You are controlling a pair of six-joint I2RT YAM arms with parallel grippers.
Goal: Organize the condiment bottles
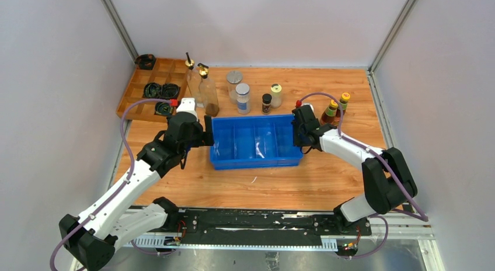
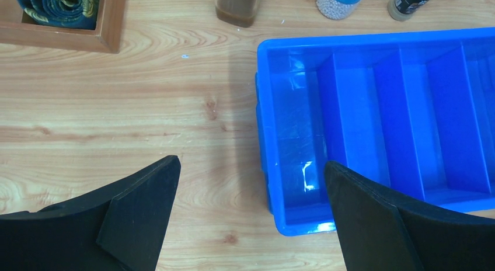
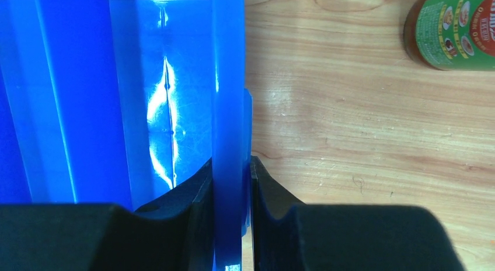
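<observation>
The blue divided bin lies empty and squared to the table's front edge. At its right end my right gripper is shut on the rim, clearly seen in the right wrist view. My left gripper hangs open near the bin's left end, nothing between its fingers. Behind the bin stand two pump bottles, jars, a black-capped shaker and a yellow-lidded container. Two yellow-capped sauce bottles stand to the right, partly behind my right arm.
A wooden compartment box with dark coiled items sits at the back left. The table is clear in front of the bin. Walls enclose the left, right and back.
</observation>
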